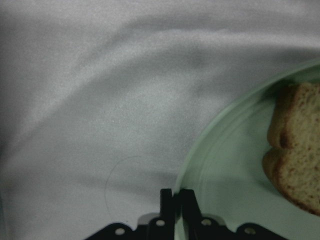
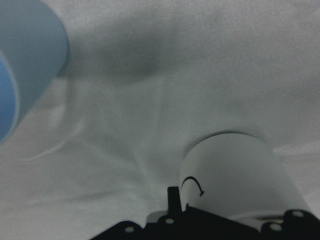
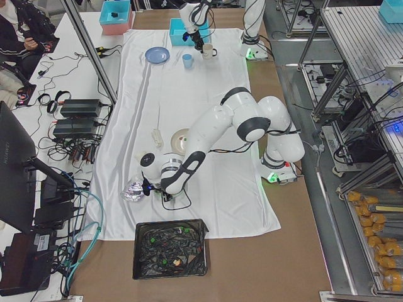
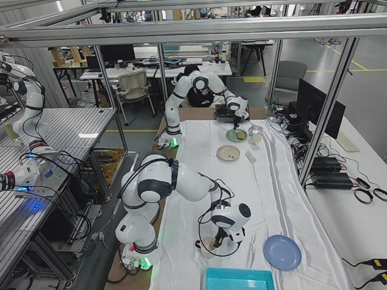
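My left gripper is at the rim of a green plate (image 1: 230, 165) holding one slice of bread, its fingers close together around the rim. In the camera right view this plate (image 4: 236, 137) is at the far end. My right gripper is low against a white cup (image 2: 230, 170) with a dark line on it; its fingers are partly hidden. A blue cup (image 2: 35, 50) stands beside it.
A blue plate (image 4: 282, 252) and teal bin (image 4: 239, 281) are near my right arm. A beige plate (image 4: 228, 153) lies mid-table. A crumpled foil item (image 3: 132, 189) lies by the green plate; a black tray (image 3: 170, 271) sits beyond it.
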